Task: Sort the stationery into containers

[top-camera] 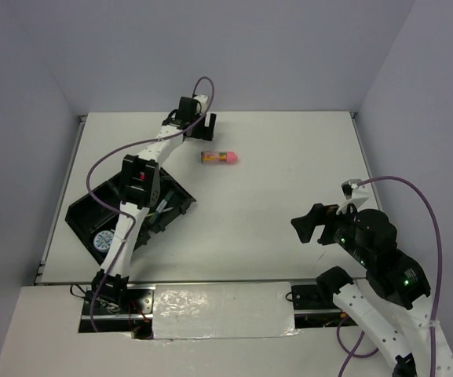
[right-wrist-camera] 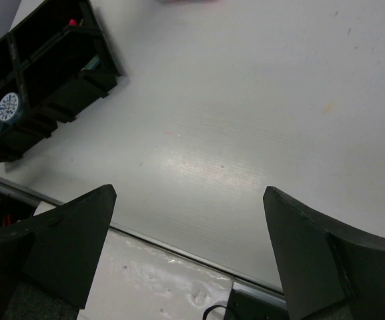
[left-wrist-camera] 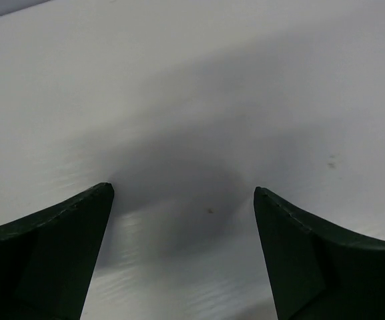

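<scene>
A clear tube (top-camera: 218,157) with a pink cap and colourful contents lies at the back-centre of the table, cap to the right. At the left is a black divided box (top-camera: 91,206), partly covered by my left arm. It holds round blue-and-white items (right-wrist-camera: 10,107) and something red-tipped (right-wrist-camera: 73,23). My left gripper (top-camera: 208,129) hangs over the far table just beyond the tube, open and empty; its wrist view shows bare table. Over the right of the table, my right gripper (top-camera: 308,232) stands open too, with nothing between its fingers.
The white table (top-camera: 289,157) is bare across its centre and right. A metal rail (top-camera: 226,281) runs along its front edge. Grey walls enclose the back and sides. Purple cables (top-camera: 438,236) loop over both arms.
</scene>
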